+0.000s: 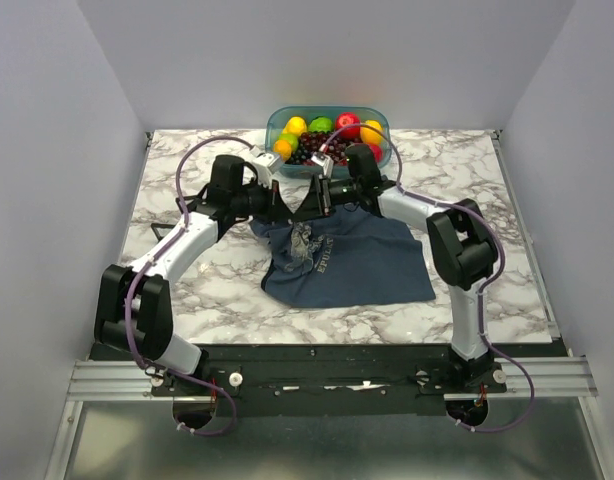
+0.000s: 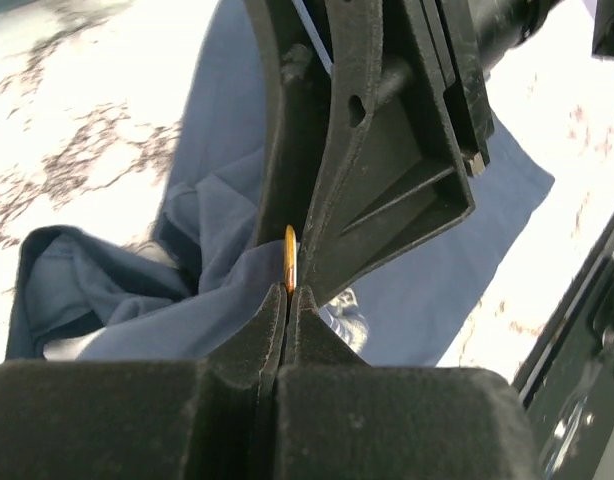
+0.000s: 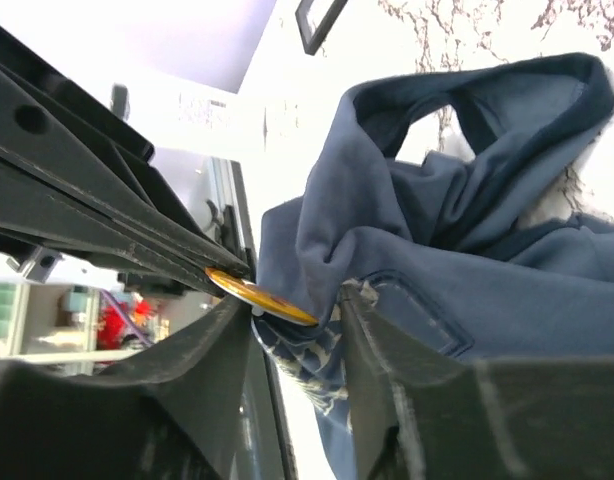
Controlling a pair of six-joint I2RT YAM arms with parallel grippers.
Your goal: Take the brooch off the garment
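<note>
The dark blue garment (image 1: 357, 270) lies on the marble table, its upper part bunched between my two grippers. The brooch (image 2: 290, 258) shows as a thin gold edge at the tips of my left gripper, which is shut on it. From the right wrist view, the brooch (image 3: 259, 296) is a slanted gold disc edge against the raised fold, touching the left gripper's tip. My right gripper is part open, with the cloth fold between its fingers and the brooch close to one finger. Whether the brooch's back is still fastened to the cloth is hidden.
A clear teal bin of fruit (image 1: 279, 120) stands at the back, just behind both grippers. Bare marble (image 1: 217, 310) lies to the left and in front of the garment. Both arms reach close together over the cloth.
</note>
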